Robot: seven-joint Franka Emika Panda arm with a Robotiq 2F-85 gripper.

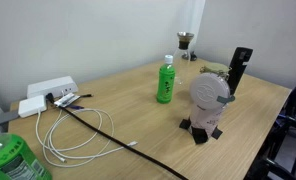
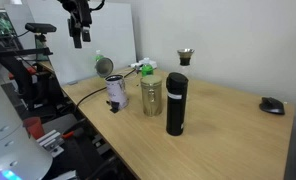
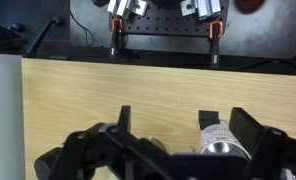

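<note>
High at the left in exterior view 2, my gripper (image 2: 80, 38) hangs above the table, clear of every object. Its dark, blurred fingers (image 3: 118, 150) stand wide apart at the bottom of the wrist view, so it is open, and nothing appears held. A pale canister (image 2: 119, 92) stands on the table with its round lid (image 2: 105, 67) raised; the wrist view shows the canister (image 3: 224, 138) partly behind one finger. Beside it are a gold can (image 2: 151, 98) and a tall black cylinder (image 2: 176, 106).
A green bottle (image 1: 166, 80) and a metal cup (image 1: 184, 42) stand farther back. Another green bottle (image 1: 13, 155) is at the near left. White cables (image 1: 63, 150) and a power strip (image 1: 50, 87) lie at left. A black object (image 2: 272, 104) rests far right, with bare tabletop before it.
</note>
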